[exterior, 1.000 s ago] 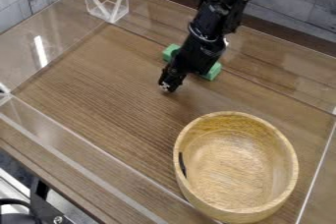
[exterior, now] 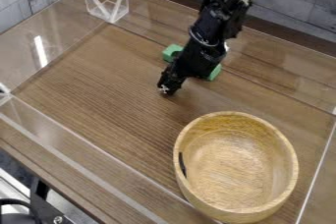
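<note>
The black robot arm reaches down from the top of the view, and its gripper (exterior: 168, 86) is low over the wooden table at the centre, fingertips close together, with nothing clearly visible between them. Just behind the arm lies a green object (exterior: 174, 51), partly hidden by it; its shape is hard to tell. A large tan round bowl (exterior: 237, 191) sits at the lower right, apart from the gripper.
The wooden table (exterior: 92, 110) is clear on the left and in the middle front. White brackets (exterior: 108, 7) stand at the back left and left edge. A low rim bounds the table.
</note>
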